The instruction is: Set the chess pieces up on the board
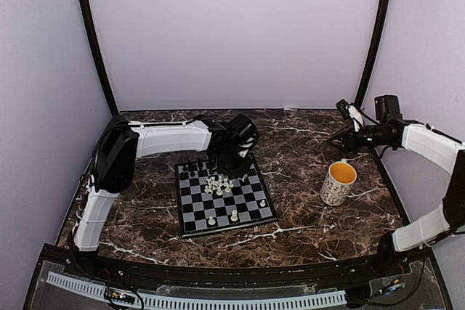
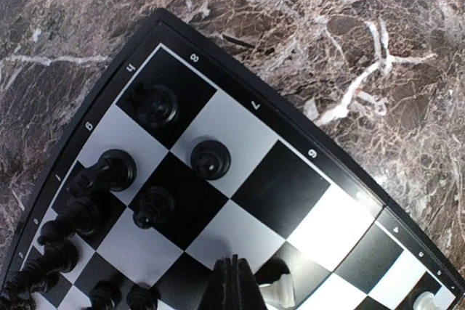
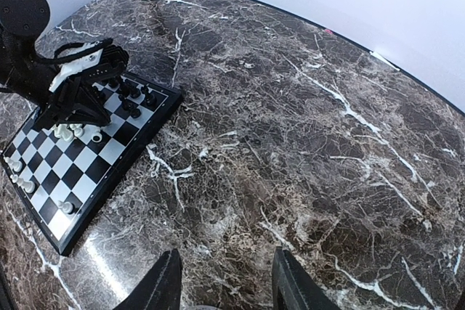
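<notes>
The chessboard [image 1: 196, 226] lies on the marble table, with black pieces standing along its far side, such as a black pawn [image 2: 211, 160] and a black knight [image 2: 109, 170]. Several white pieces [image 1: 219, 185] are clustered mid-board; a few others, including a white piece [image 1: 263, 203], stand apart toward the near side. Over the far right part of the board is my left gripper, shut, nothing visible between its fingers. Just beside its tips shows a white piece [image 2: 280, 292], partly cut off by the frame edge. My right gripper is open and empty, off the board to the right.
A patterned cup [image 1: 336, 190] with an orange inside stands right of the board, near the right arm. Bare marble table [image 3: 290, 143] stretches between board and right arm.
</notes>
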